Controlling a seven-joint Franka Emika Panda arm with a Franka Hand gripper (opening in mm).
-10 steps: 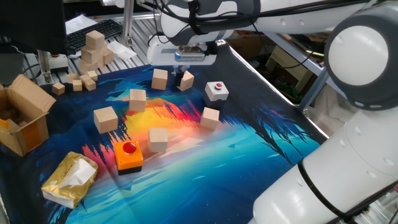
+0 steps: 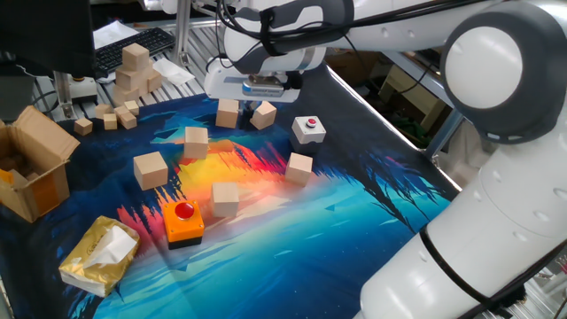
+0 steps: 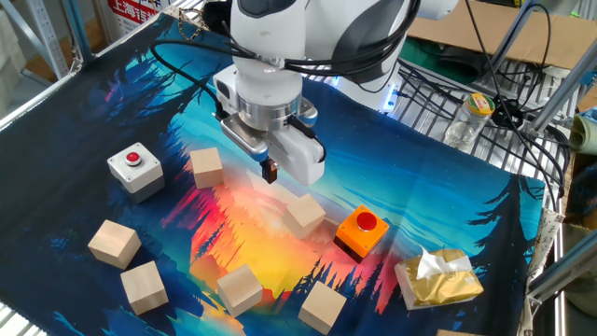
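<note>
Above the printed cloth point(image 3: 448, 205), my gripper point(image 3: 270, 174) hangs empty-looking in exterior view 2, with a dark finger pointing down. The gap between its fingers does not show, so I cannot tell how the fingers stand. In that view it is over the area between two wooden blocks, one block point(image 3: 207, 168) to its left and another block point(image 3: 303, 216) below right. Exterior view 1 shows the hand at the cloth's far side, near two far blocks, the left block point(image 2: 227, 112) and the right block point(image 2: 263, 115); its fingertips are hidden there.
More wooden blocks lie spread out. An orange button box point(image 2: 183, 224), a white button box point(image 2: 308, 130) and a gold tissue pack point(image 2: 100, 257) stand among them. A cardboard box point(image 2: 40, 168) is at left. The near right cloth is clear.
In exterior view 1 my hand has shifted slightly left and a little down. The blocks and button boxes have not moved.
</note>
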